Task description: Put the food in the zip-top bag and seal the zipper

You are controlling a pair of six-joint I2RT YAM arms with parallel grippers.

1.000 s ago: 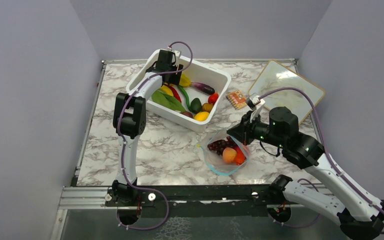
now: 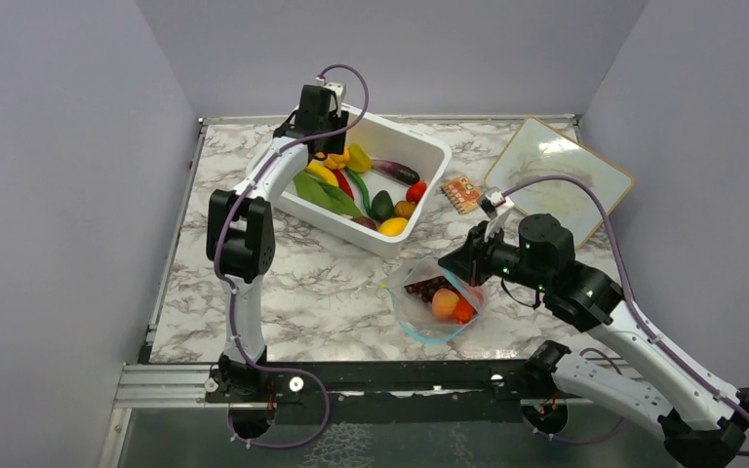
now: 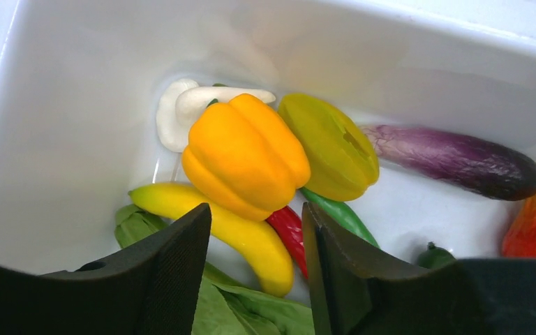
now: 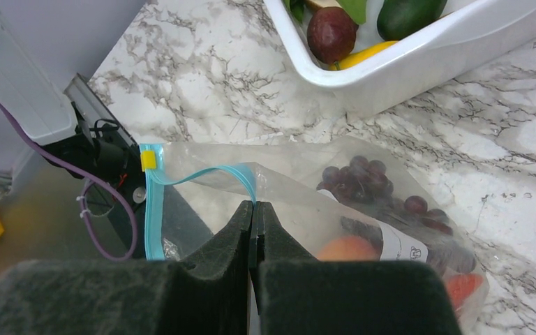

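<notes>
The zip bag (image 2: 414, 312) lies at the table's front right, its mouth spread, holding grapes (image 4: 359, 178), an orange fruit (image 2: 445, 304) and a red one (image 2: 464, 310). My right gripper is shut on the bag's rim at the blue zipper. My left gripper is open over the white bin (image 2: 387, 241), fingers either side below an orange bell pepper (image 3: 244, 150), nothing held. The bin also holds a yellow-green pepper (image 3: 324, 143), banana, chilies, eggplant (image 3: 450, 160), leafy greens and other produce.
An orange notebook (image 2: 461, 194) and a gold-edged board (image 2: 546, 166) lie right of the bin. The left front of the marble table (image 2: 205, 312) is clear.
My left arm has risen and shifted slightly left over the bin, exposing the orange pepper in the top view. My right gripper and the bag have shifted very slightly left.
</notes>
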